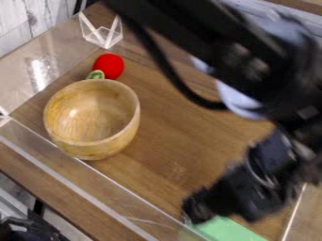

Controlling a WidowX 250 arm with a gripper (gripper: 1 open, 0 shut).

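Observation:
The black gripper [220, 198] is at the lower right, blurred, over a light green block [231, 231] at the front edge of the board and covering part of it. Whether its fingers are open or shut does not show clearly. A wooden bowl [92, 120] stands on the left of the wooden board [164, 160]. A red round object [109, 66] with a small green part lies just behind the bowl.
Clear plastic walls [107, 188] run along the front and left edges. A clear angular piece [104, 30] stands at the back left. The board's middle is bare. The arm fills the upper right.

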